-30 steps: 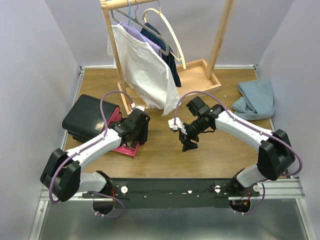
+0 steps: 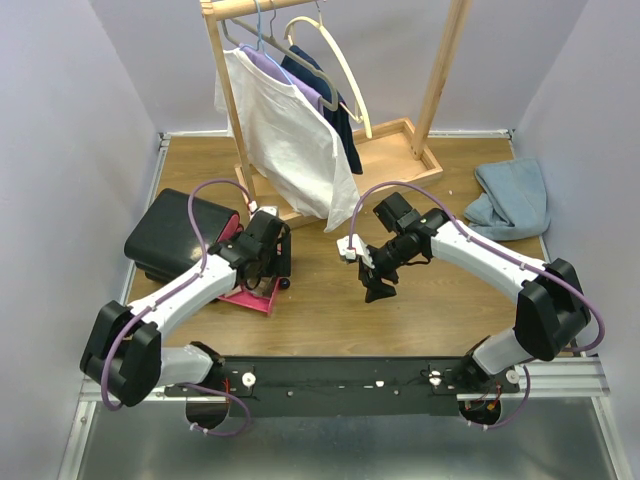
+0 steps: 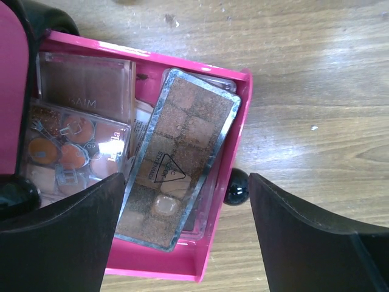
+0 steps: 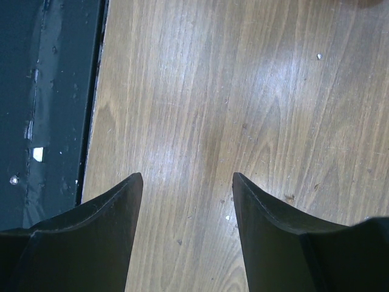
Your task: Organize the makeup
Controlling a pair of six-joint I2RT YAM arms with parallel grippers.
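A pink tray (image 3: 194, 267) holds clear-lidded makeup palettes: a long brown palette (image 3: 173, 152) lies diagonally, with a round-pan palette (image 3: 73, 152) and a plain palette (image 3: 85, 85) to its left. A small black ball-like item (image 3: 237, 187) lies just outside the tray's right wall. My left gripper (image 2: 268, 262) hangs open over the tray, nothing between its fingers. My right gripper (image 2: 380, 285) is open over bare wood at the centre right, empty. The black case (image 2: 175, 235) sits at the left.
A wooden garment rack (image 2: 440, 70) with hanging shirts stands at the back. A folded blue-grey cloth (image 2: 505, 200) lies at the back right. The middle and front right of the floor (image 2: 440, 320) are clear. A dark edge runs along the front.
My left gripper has shifted slightly left, exposing more of the tray's right end and the small black item. The right arm appears unchanged.
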